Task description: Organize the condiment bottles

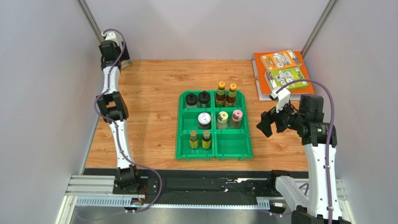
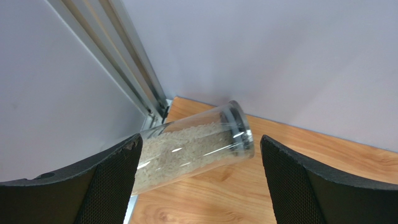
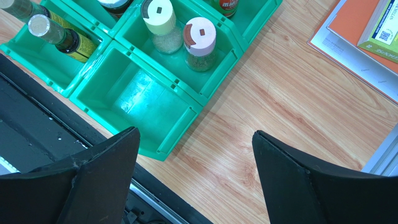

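A green six-section organizer (image 1: 233,149) holds dark-lidded jars (image 1: 191,100), yellow-capped bottles (image 1: 220,95), a white-lidded jar (image 1: 204,120), yellow- and pink-capped shakers (image 3: 200,44) and two small yellow-labelled bottles (image 1: 206,141); its front-right section is empty. At the back-left corner, a clear cylinder (image 2: 191,144) of pale grains lies on its side below my left gripper, which is open above it. My right gripper is open right of the organizer, with nothing between its fingers.
Books (image 1: 284,79) are stacked at the back right, with walls behind and at both sides. Except for the clear cylinder, the table (image 1: 149,79) is bare left of and behind the organizer.
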